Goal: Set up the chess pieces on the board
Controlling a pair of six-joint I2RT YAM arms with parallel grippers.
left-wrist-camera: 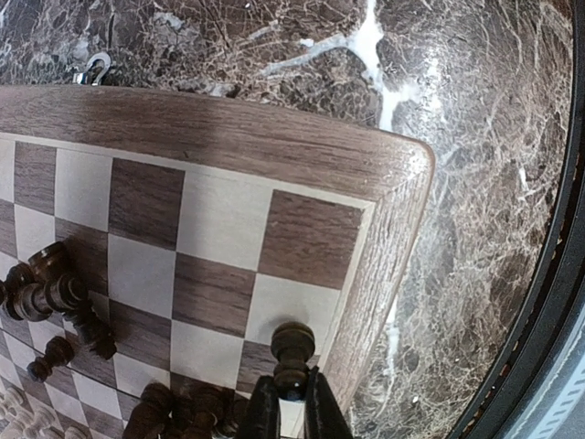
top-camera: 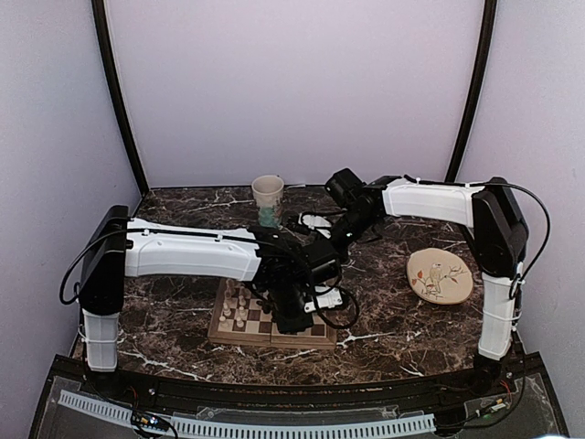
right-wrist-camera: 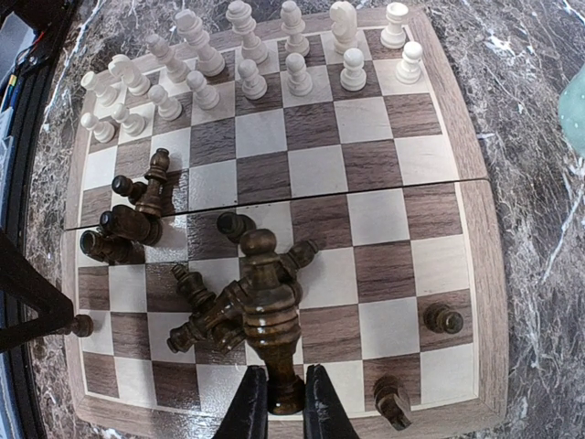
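Observation:
My left gripper is shut on a small dark pawn (left-wrist-camera: 292, 352), over the board's edge squares near one corner. In the right wrist view that pawn (right-wrist-camera: 82, 326) shows at the left gripper's tip, above the left border squares. A tall dark piece (right-wrist-camera: 271, 315) is gripped by my right gripper, which is shut and hangs over the dark half of the board (right-wrist-camera: 489, 302). White pieces (right-wrist-camera: 247, 32) stand in two rows at the board's left side. A dark pawn (right-wrist-camera: 443, 318) and a dark knight-like piece (right-wrist-camera: 393, 402) stand at the right.
Fallen dark pieces (right-wrist-camera: 206, 315) lie in a heap mid-board, and others (right-wrist-camera: 132, 222) cluster by the front edge. A cup (top-camera: 268, 194) stands behind the board; a round plate with a bird picture (top-camera: 440, 276) lies to the right.

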